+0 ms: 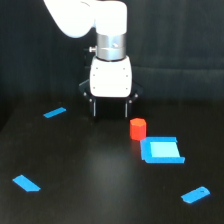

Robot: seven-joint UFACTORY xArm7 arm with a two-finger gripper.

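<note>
A small red block [138, 129] with angled sides rests on the dark tabletop, right of the middle of the view. Just beyond it on the lower right lies a flat blue square [150, 159] with a pale centre; in the image the block is close to its upper left corner. My gripper [111, 110] hangs to the left of the block and farther back. Its dark fingers stand apart, and nothing shows between them.
Blue tape strips mark the surface at the back left [55, 112], front left [26, 183] and front right [195, 195]. The dark table is otherwise bare across the left and front.
</note>
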